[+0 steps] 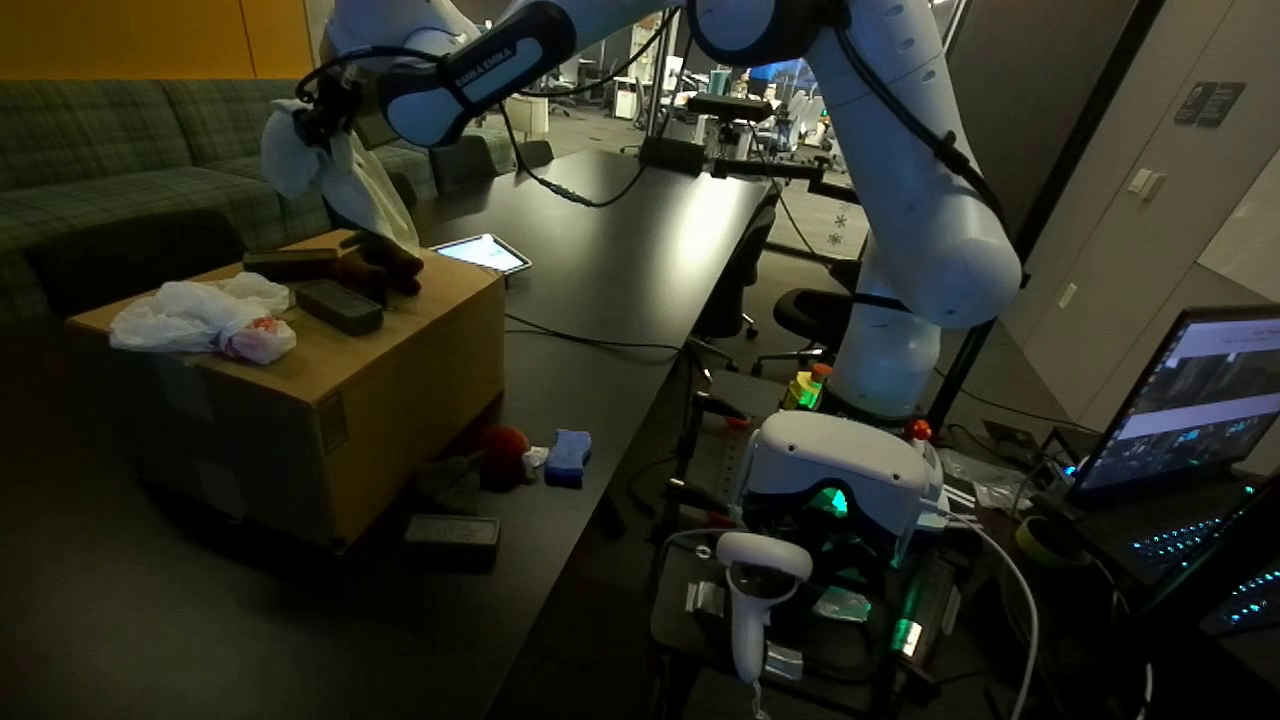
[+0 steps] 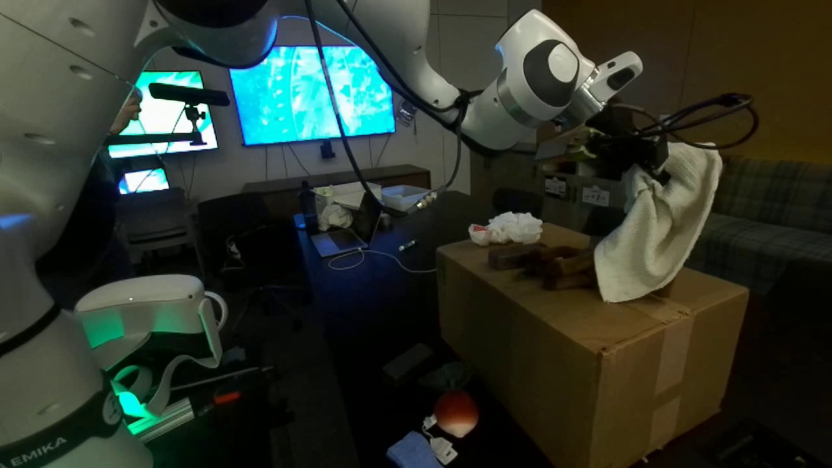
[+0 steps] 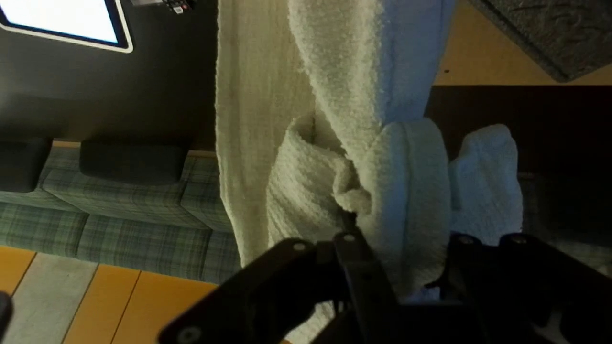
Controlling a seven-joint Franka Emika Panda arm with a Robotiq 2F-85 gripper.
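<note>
A white towel hangs from my gripper, which is shut on a bunched part of it. In the wrist view the towel's folds pass between the dark fingers and cover much of the scene beyond. The cloth drapes down toward the top of a cardboard box, by its far end. Beside its lower end lies a brown stuffed toy, partly hidden by the cloth in exterior view 2. Whether the hem still touches the toy or box, I cannot tell.
On the box also lie a white plastic bag and dark blocks. A tablet rests on the table behind. Beside the box are a red ball, a blue sponge and a dark eraser. The table's far stretch in exterior view 2 holds a laptop, white items and a cable.
</note>
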